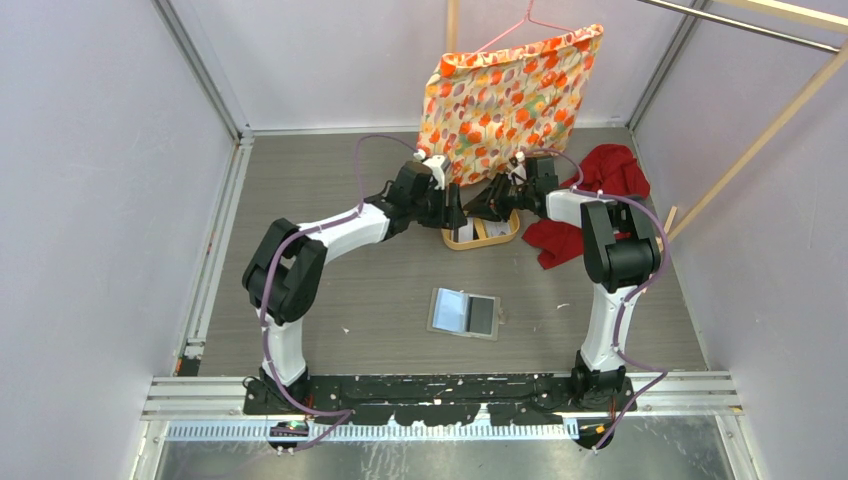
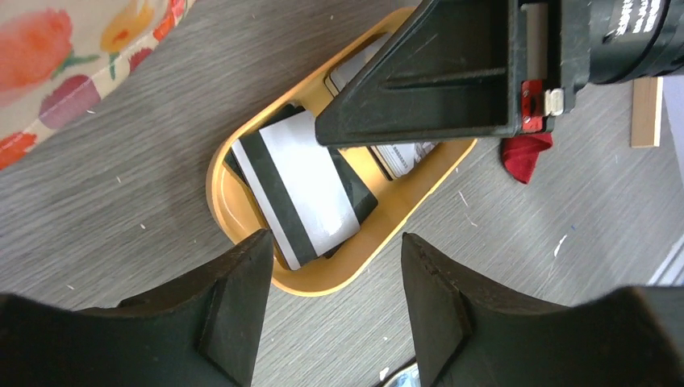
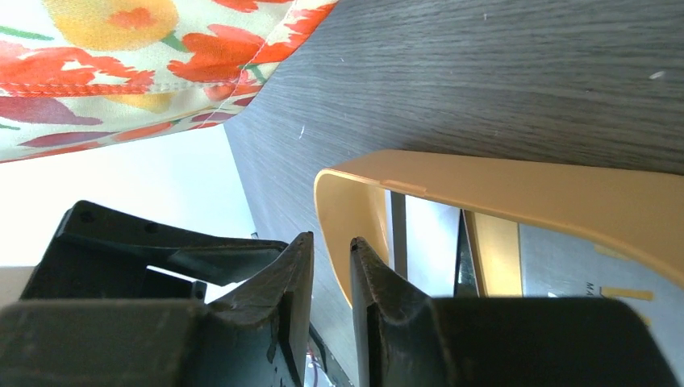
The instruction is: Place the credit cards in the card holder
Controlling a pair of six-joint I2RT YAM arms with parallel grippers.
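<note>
Several cards lie in a shallow tan oval tray [image 1: 482, 241] near the back of the table. In the left wrist view, a white card with a black stripe [image 2: 310, 189] sits on top of other dark cards at one end. Another card [image 2: 401, 157] shows at the tray's other end, partly behind the right gripper. My left gripper is open over the tray's left end, nothing between its fingers. Over the tray too, my right gripper stands a little open, its narrow gap empty. What looks like the card holder [image 1: 465, 313] lies spread flat in front.
A flowered cloth [image 1: 505, 100] hangs from a pink hanger right behind the tray. To the right lies a crumpled red cloth [image 1: 612, 172]. Both grippers are close together above the tray. Bare table surrounds the flat holder and fills the left side.
</note>
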